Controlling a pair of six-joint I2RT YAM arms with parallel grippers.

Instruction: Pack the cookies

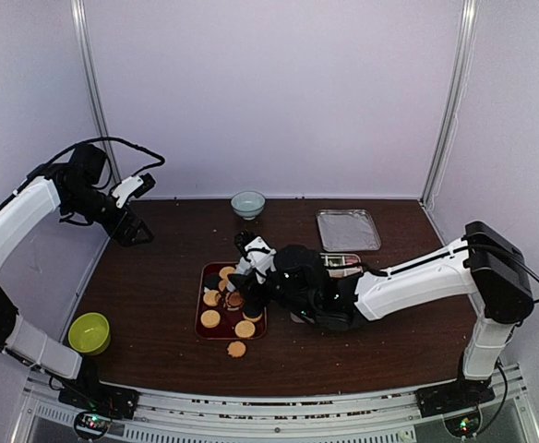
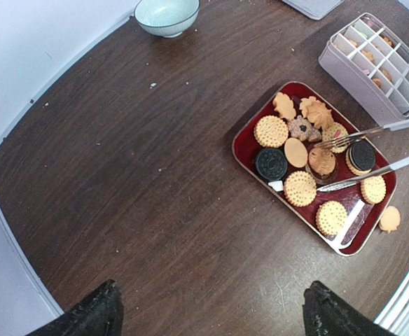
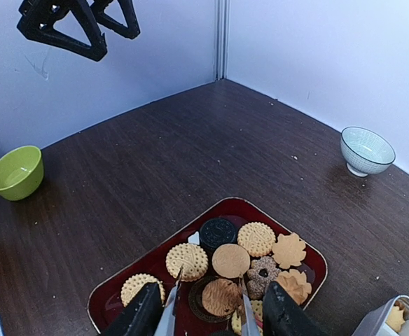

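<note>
A red tray (image 2: 243,150) holds several cookies: round biscuits, dark sandwich cookies, flower shapes. A brown cookie (image 3: 220,297) lies in a round spot near its middle. My right gripper is low over the tray, open, its two long metal fingers on either side of that cookie. The grey divided box (image 2: 362,84) with cookies in some compartments stands beside the tray, partly hidden by the right arm in the top view. My left gripper (image 1: 133,235) hangs in the air at the left, nothing seen between its fingers.
A green bowl (image 1: 89,333) is at front left, a pale blue bowl (image 1: 248,204) at the back. A silver tray (image 1: 348,230) lies back right. One cookie (image 1: 236,349) lies on the table in front of the red tray. The table's left side is mostly clear.
</note>
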